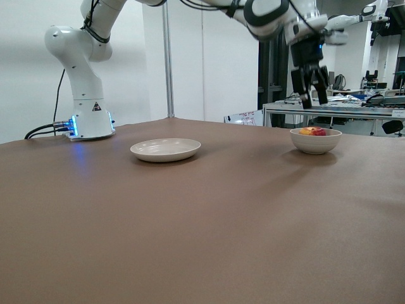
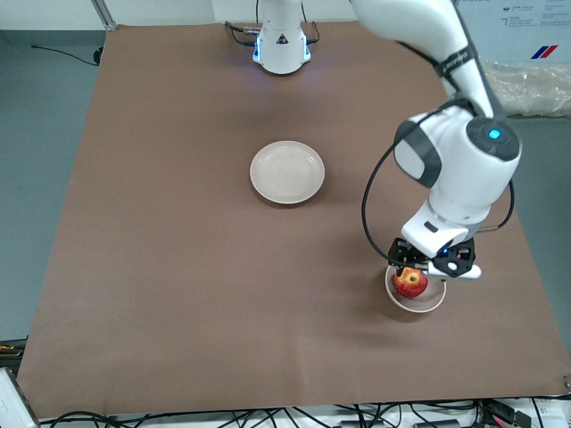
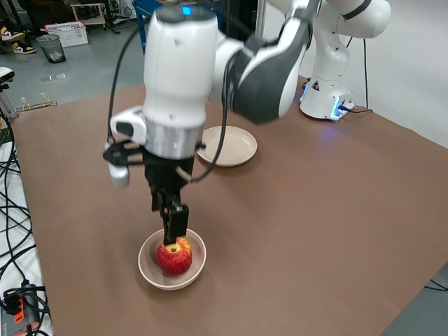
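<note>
A red apple (image 2: 409, 283) with a yellow patch sits in a small pale bowl (image 3: 150, 266), which also shows at the right of the top view (image 1: 314, 142). My black gripper (image 1: 309, 94) hangs above the bowl and apple in the top view, fingers pointing down, apart from the fruit, and it appears to have nothing between them. How wide the fingers stand is hard to tell. A flat pale plate (image 2: 286, 171) lies empty near the middle of the table, also in the top view (image 1: 165, 151).
The brown table (image 2: 178, 267) is mostly clear. My arm's white base (image 2: 281, 45) with cables stands at the back. Cables and equipment lie beyond the table's edge at the bottom of the left view.
</note>
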